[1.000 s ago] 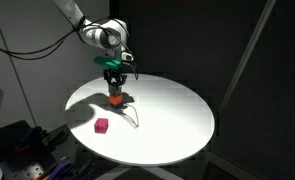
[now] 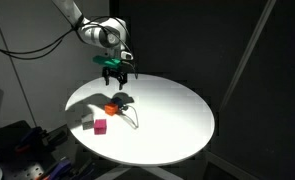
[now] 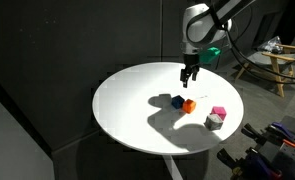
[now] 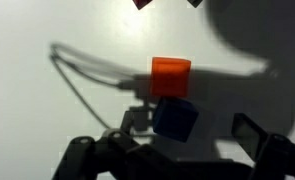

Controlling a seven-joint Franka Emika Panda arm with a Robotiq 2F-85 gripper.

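My gripper (image 2: 115,79) hangs above the round white table with its fingers apart and nothing between them. An orange block (image 4: 170,77) and a dark blue block (image 4: 175,119) lie close together below it. In the wrist view the blue one appears between the two fingers, with the orange one just beyond. Exterior view 2 has the blue block (image 3: 177,101) to the left of the orange block (image 3: 189,106). Nearer the table's edge sit a pink block (image 2: 100,127) and a grey-white block (image 2: 88,121), side by side.
Bare tabletop (image 2: 167,110) stretches widely away from the blocks. The rounded table edge (image 3: 122,133) borders it. A wooden-framed chair (image 3: 272,60) stands behind the table, and dark equipment (image 3: 257,165) lies on the floor nearby.
The gripper stood lower, over the orange block, a second ago; it is higher now. The orange block shows slightly nearer the front left. The grey-white block appears beside the pink one, where none showed earlier.
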